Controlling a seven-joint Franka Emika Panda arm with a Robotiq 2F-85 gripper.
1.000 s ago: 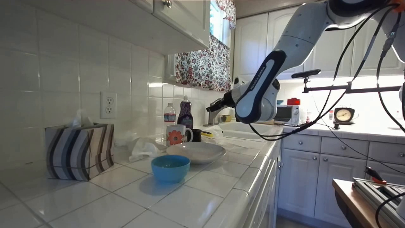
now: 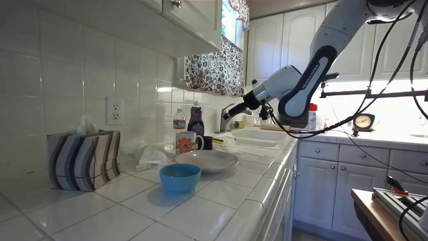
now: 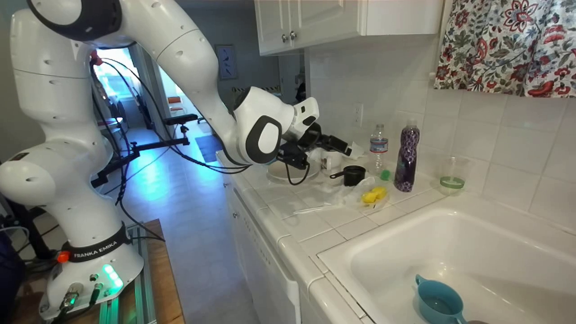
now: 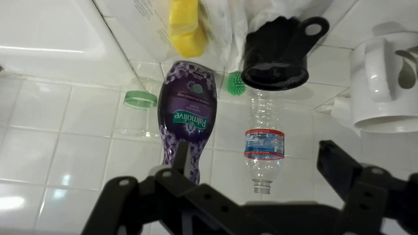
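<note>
My gripper stands open in the wrist view, its fingers wide apart and nothing held between them. Beyond the gap is a clear water bottle (image 4: 264,145) with a red and blue label. A purple Palmolive soap bottle (image 4: 188,105) is partly covered by the left finger. Above the water bottle in that view sit a black cup with a handle (image 4: 274,58) and a green scrubber (image 4: 235,83). A white mug (image 4: 386,82) is at the right. In exterior view 2, the gripper (image 3: 345,146) hangs above the counter.
A blue bowl (image 2: 180,178), a pale plate (image 2: 206,160) and a striped tissue box (image 2: 84,160) occupy the near counter. The sink (image 3: 486,237) holds a teal cup (image 3: 440,302). Tiled wall (image 4: 94,156) bounds the back. The counter's front strip is clear.
In exterior view 1, the forearm and wrist have swung to the right, and the gripper has shifted slightly right. The counter objects stand where they were.
</note>
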